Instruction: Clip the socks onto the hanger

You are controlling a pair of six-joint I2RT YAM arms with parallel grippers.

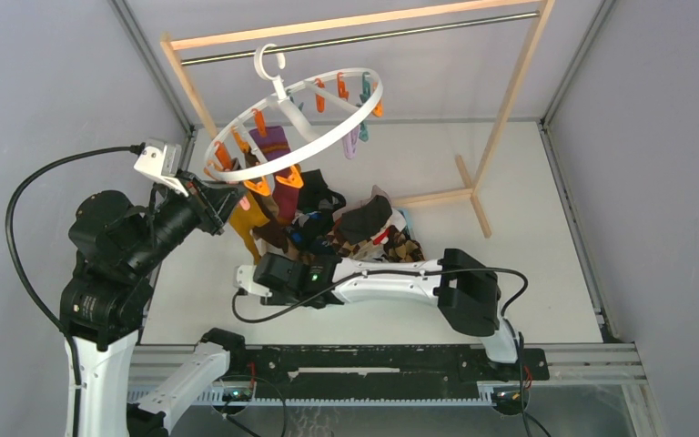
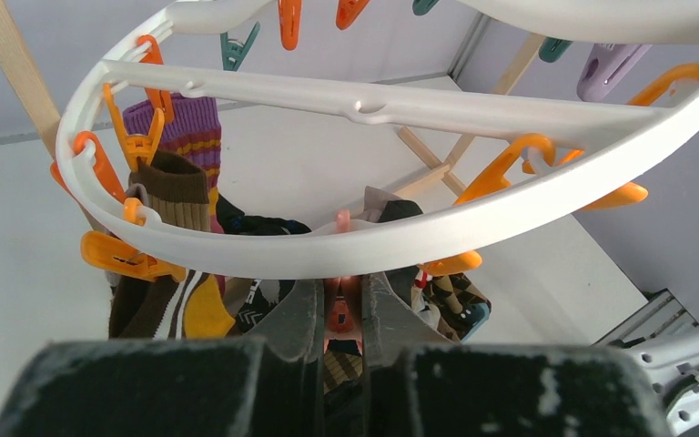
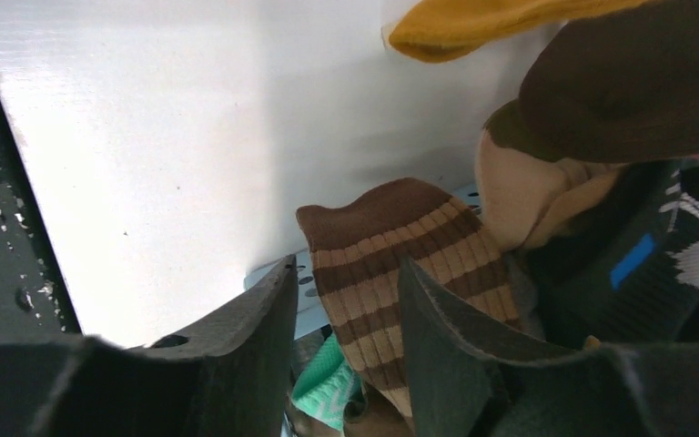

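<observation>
The white oval hanger [image 1: 339,133] hangs from the rod, with orange, green and purple clips around its ring. A pink clip [image 2: 341,320] at the ring's near edge is between the fingers of my left gripper, shut on it. A purple striped sock [image 2: 182,127], a brown sock [image 2: 171,187] and a yellow sock [image 1: 244,224] hang at the hanger's left side. In the right wrist view my right gripper stands partly open over a brown striped sock [image 3: 391,237]; whether its fingertips touch the cloth I cannot tell. From above, the right arm hides these fingers.
A heap of mixed socks [image 1: 364,221] lies in a light blue basket on the white table. The wooden rack [image 1: 501,109] stands at the back. Bare table [image 1: 519,282] lies to the right.
</observation>
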